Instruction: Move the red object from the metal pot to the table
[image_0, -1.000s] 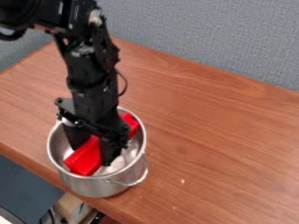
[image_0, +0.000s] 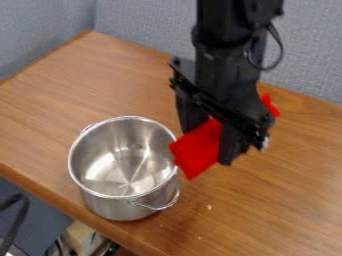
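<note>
The red object (image_0: 197, 150) hangs from my black gripper (image_0: 214, 138), which is shut on it. Both are raised just right of the metal pot (image_0: 91, 165), with the red piece's left edge overlapping the pot's right rim in the view. More red (image_0: 270, 105) shows behind the arm on the right; the middle is hidden by the gripper. The pot's shiny interior appears empty where it can be seen.
Bare wooden table (image_0: 267, 200) lies to the right of the pot and in front of the arm. More clear wood (image_0: 80, 80) stretches behind it at the left. A grey wall (image_0: 147, 25) bounds the back, and cables (image_0: 14, 215) lie at the lower left.
From inside the pot, the red object has come up and over to the right with my gripper shut on it. The pot has stayed about where it was.
</note>
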